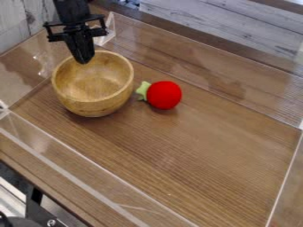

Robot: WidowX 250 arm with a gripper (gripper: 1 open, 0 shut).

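Note:
My black gripper (76,30) hangs at the upper left, above the back left rim of a wooden bowl (92,93). Whether anything sits between its fingers is too small to tell. A red round object (165,96) with a pale green part (142,90) lies on the table just right of the bowl.
The wooden table (213,160) has wide clear room to the right and in front. Its left edge runs near the bowl, with a pale surface beyond at the upper left.

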